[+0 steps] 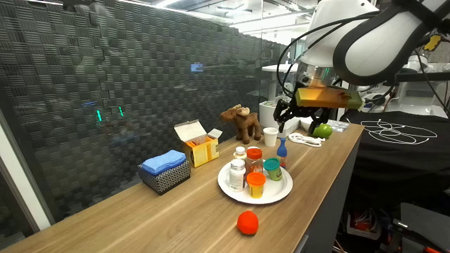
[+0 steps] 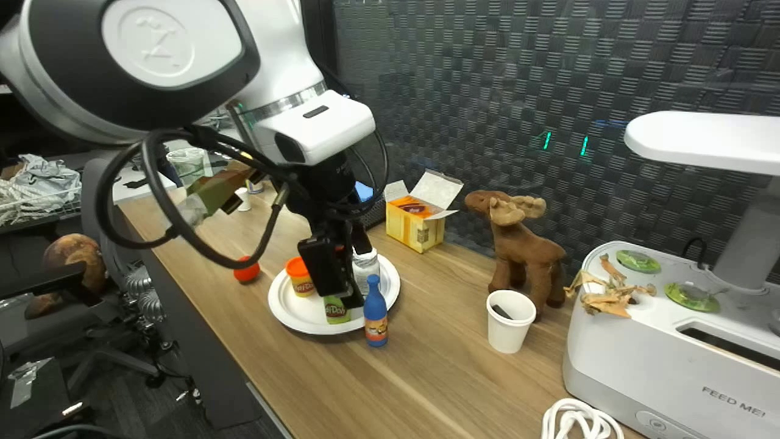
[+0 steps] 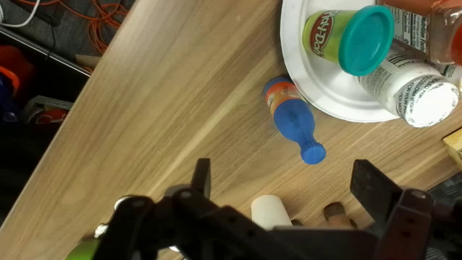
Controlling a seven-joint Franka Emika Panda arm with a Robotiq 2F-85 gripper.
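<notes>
My gripper is open and hangs above the table, nothing between its fingers. In the wrist view a blue toy bottle with an orange label shows just ahead of the gap between the fingertips; it stands upright on the wood in exterior view 2, close beside the plate. The white plate carries a teal-lidded Play-Doh tub, an orange-lidded tub, a red-capped jar and white bottles, one of them a pill bottle. Part of the plate is hidden by my arm in exterior view 2.
Behind stand a white paper cup, a brown plush moose, an open yellow box and a white planter. A red ball lies in front of the plate; a green apple sits farther back. The table's front left is clear.
</notes>
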